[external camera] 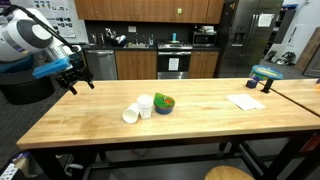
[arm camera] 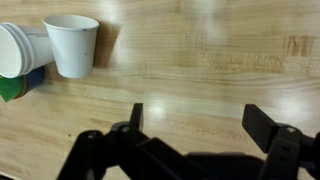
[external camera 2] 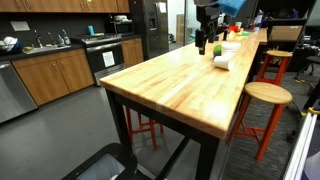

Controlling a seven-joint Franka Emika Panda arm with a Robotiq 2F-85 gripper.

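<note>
My gripper is open above bare tabletop, with nothing between its fingers. In the first exterior view, the gripper [external camera: 82,90] hangs over the table's left end, apart from the cups. A white cup [external camera: 131,114] lies on its side, and another white cup [external camera: 146,105] is beside it, close to a blue bowl [external camera: 165,109] holding green and red items. The wrist view has one white cup [arm camera: 73,50] at upper left. The other cup [arm camera: 36,45] partly covers the bowl [arm camera: 36,78] at that view's left edge.
A white sheet [external camera: 246,102] lies on the right part of the wooden table [external camera: 205,115]. Farther back is a stack of colourful items [external camera: 265,75]. Stools [external camera 2: 268,95] stand along one table side. Much of the tabletop is clear.
</note>
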